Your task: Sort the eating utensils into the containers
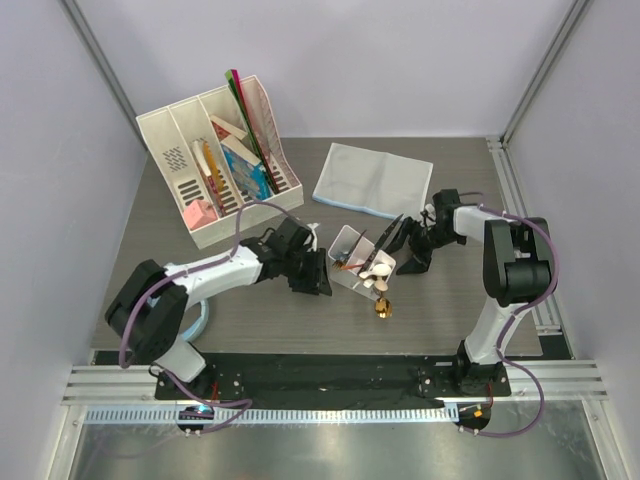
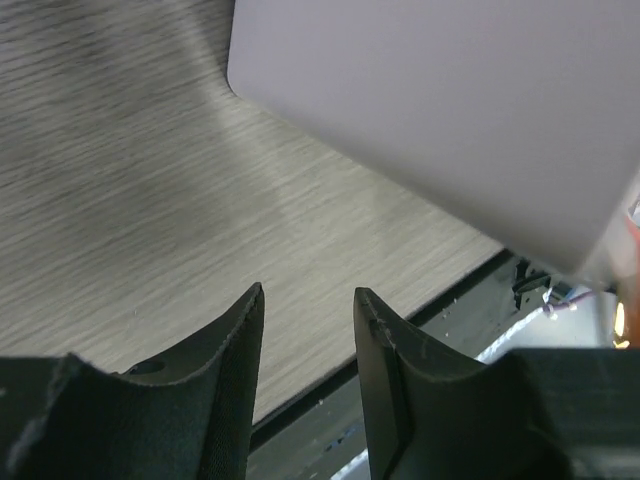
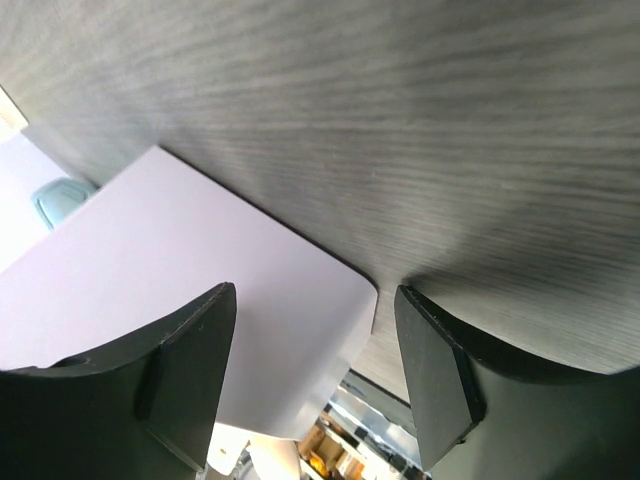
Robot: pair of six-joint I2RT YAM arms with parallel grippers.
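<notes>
The white utensil container (image 1: 345, 240) holds several utensils, among them dark-handled pieces, white spoons and a gold piece (image 1: 383, 308) at its front edge. My left gripper (image 1: 316, 278) is open, just left of the container; in the left wrist view its fingers (image 2: 235, 350) stand apart beside the container's pale wall (image 2: 420, 90). My right gripper (image 1: 408, 252) is open at the container's right; the right wrist view shows it low by the wood surface, the container's wall (image 3: 220, 260) close to its fingers.
A white organizer (image 1: 170, 150) with books and long items stands at back left. A white mat (image 1: 372, 180) lies at the back. A blue loop (image 1: 200, 318) lies behind the left arm. The front middle of the table (image 1: 270, 330) is clear.
</notes>
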